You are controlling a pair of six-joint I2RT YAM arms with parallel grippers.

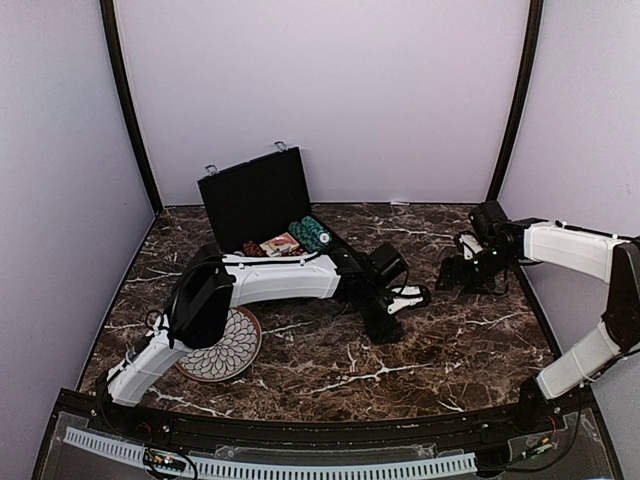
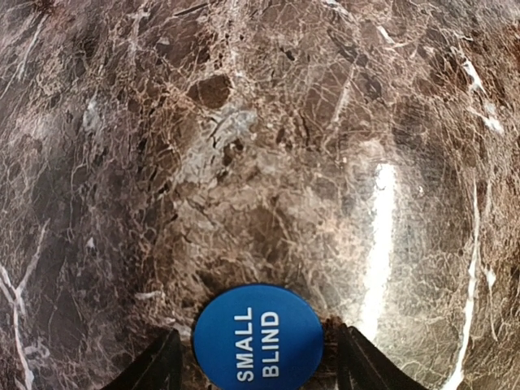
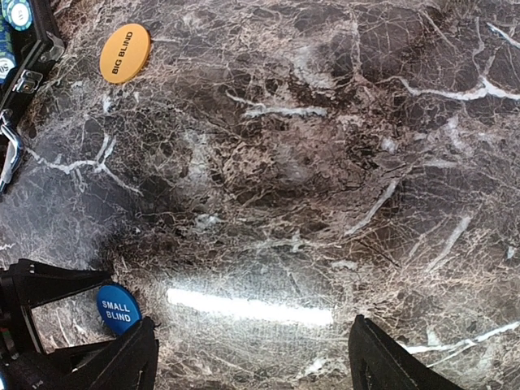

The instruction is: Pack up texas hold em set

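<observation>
The blue "SMALL BLIND" disc point(image 2: 258, 337) lies on the marble table between the fingers of my left gripper. Gaps show on both its sides, so that gripper is part open around it, not closed on it. From the right wrist view, the same blue disc point(image 3: 119, 308) appears between the left gripper's dark fingers point(image 3: 61, 280). An orange "BIG BLIND" disc point(image 3: 125, 53) rests flat near the case. My right gripper is open and empty above bare table. The open black case point(image 1: 255, 197) holds chips and cards, partly hidden by the left arm.
A round patterned plate point(image 1: 222, 348) sits at the front left, partly beneath the left arm. Green chips point(image 1: 310, 233) and red-toned cards point(image 1: 280, 244) show in the case. The table's front middle and right are clear.
</observation>
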